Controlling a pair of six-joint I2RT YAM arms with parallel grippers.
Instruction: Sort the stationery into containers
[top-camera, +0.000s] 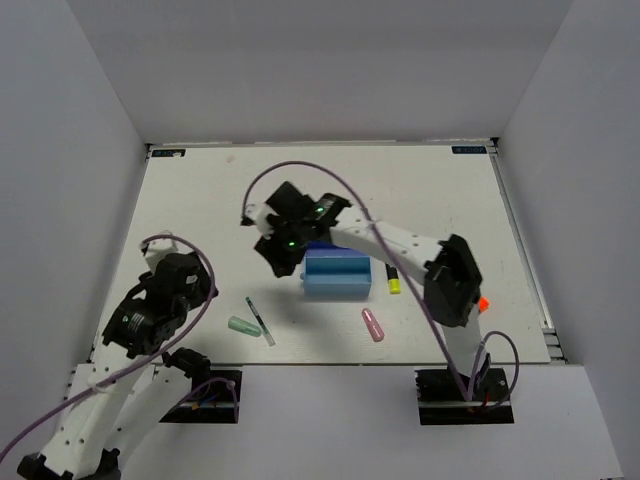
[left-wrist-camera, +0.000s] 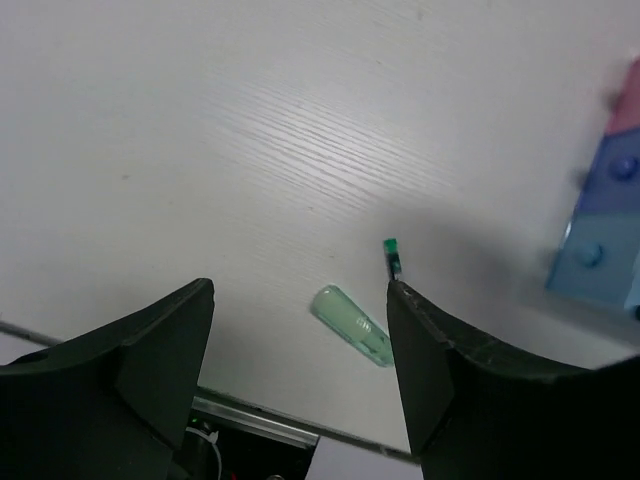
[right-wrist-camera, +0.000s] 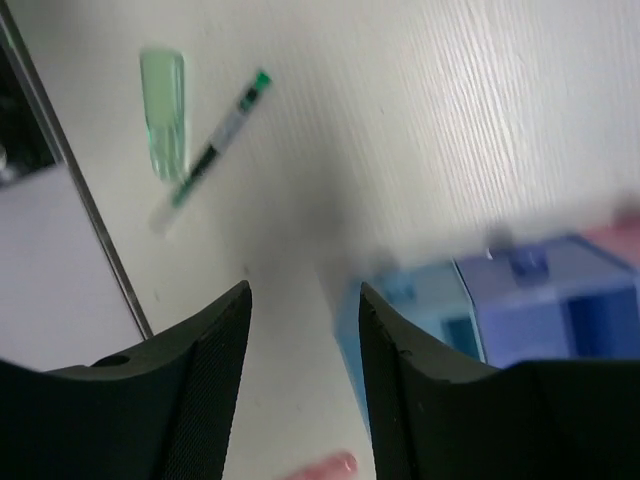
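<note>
My left gripper stands open at the front left, above a green eraser-like piece (top-camera: 243, 326) and a dark green-capped pen (top-camera: 260, 320). My right gripper is open above the container's left side, blurred in the top view. The container's blue compartments (top-camera: 336, 282) are at centre, with a pink one (right-wrist-camera: 612, 238) in the right wrist view. A pink item (top-camera: 372, 325) lies front right of it, a yellow-black marker (top-camera: 394, 283) to its right, and an orange item (top-camera: 483, 303) at the far right, partly hidden by my right arm.
The back and left of the white table (top-camera: 200, 190) are otherwise clear. My right arm stretches across the right half, over part of the container. The table's front edge runs just below the green piece.
</note>
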